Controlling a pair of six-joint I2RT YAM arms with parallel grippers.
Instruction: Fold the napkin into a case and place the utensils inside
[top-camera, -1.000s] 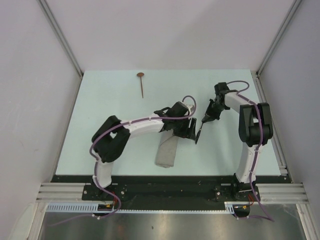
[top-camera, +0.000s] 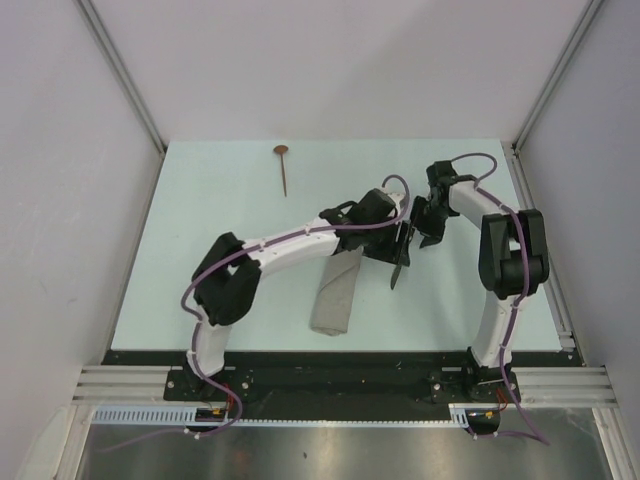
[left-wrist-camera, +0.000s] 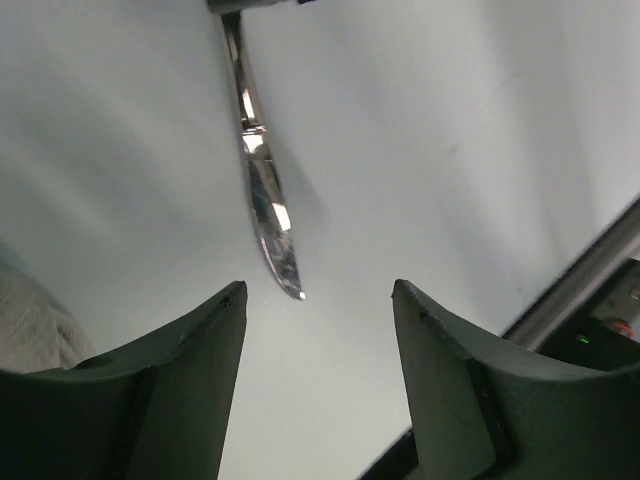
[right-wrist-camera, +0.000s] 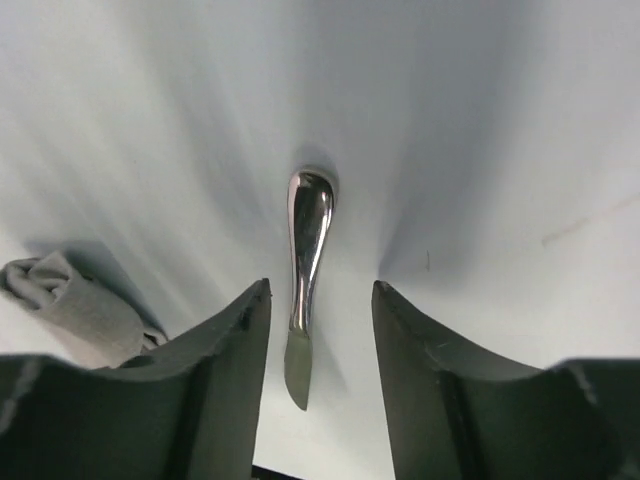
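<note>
The silver knife (right-wrist-camera: 310, 225) lies on the white table, handle toward the back; its blade (top-camera: 397, 277) points at the front edge in the top view. My right gripper is part open above the knife, which shows in the gap between its fingers but clear of both. Close by on its left, my left gripper hovers open and empty, the knife's blade (left-wrist-camera: 268, 205) visible past its fingertips. The grey napkin (top-camera: 335, 295) is a narrow folded strip left of the knife, its far end partly hidden by the left arm.
A brown spoon (top-camera: 282, 168) lies at the back left. Both arms crowd together around the knife handle, with little room between the grippers. Left and right front parts of the table are bare.
My left gripper has come rightward over the knife from beside it. Knife, napkin and spoon look unmoved.
</note>
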